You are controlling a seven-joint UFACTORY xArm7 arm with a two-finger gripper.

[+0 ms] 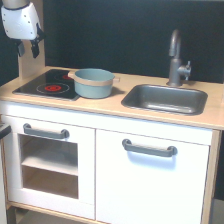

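My gripper [29, 50] hangs in the upper left corner, above and left of the cooktop, on a pale arm. Its dark fingers are too small here to show whether they are open or shut. A teal pot [95, 86] with small side handles stands upright at the right side of the black cooktop [48, 85]. Clear space separates it from the gripper.
A steel sink [165, 99] with a tall faucet [176, 60] occupies the counter's right side. Below are a windowed left door with a dark handle [46, 132] and a shut white cabinet door [148, 180]. Between pot and sink, the counter is bare.
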